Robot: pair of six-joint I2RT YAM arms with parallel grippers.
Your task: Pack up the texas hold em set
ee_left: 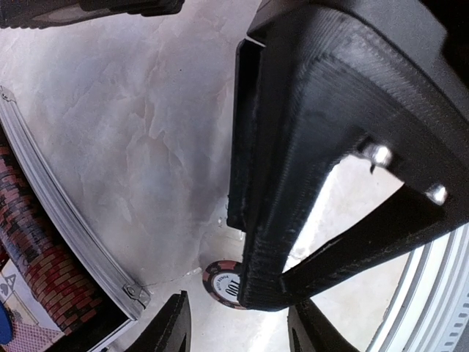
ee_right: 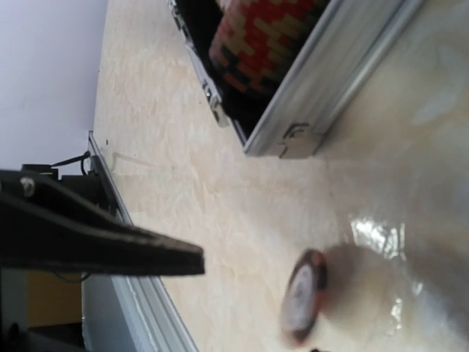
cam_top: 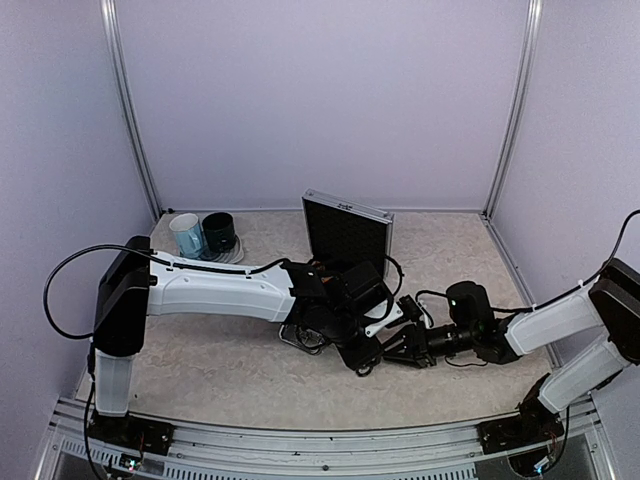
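Observation:
One poker chip point(ee_left: 222, 282), dark with orange edge marks and a pale centre, appears beyond the parted fingertips of my open left gripper. A black finger of the right gripper covers part of the chip in the left wrist view. Seen from the right wrist, the chip point(ee_right: 303, 297) is blurred and tilted, apart from the visible finger point(ee_right: 146, 249). My right gripper point(cam_top: 392, 354) stands open close against the left one. The metal case point(cam_top: 347, 225) has its lid up; stacked red chips point(ee_left: 47, 257) fill part of it, and a card lies inside.
Two mugs, one light blue point(cam_top: 187, 236) and one black point(cam_top: 219, 232), stand at the back left. A wire-like object point(cam_top: 303, 338) lies beneath the left arm. Free table surface extends right of the case and along the front.

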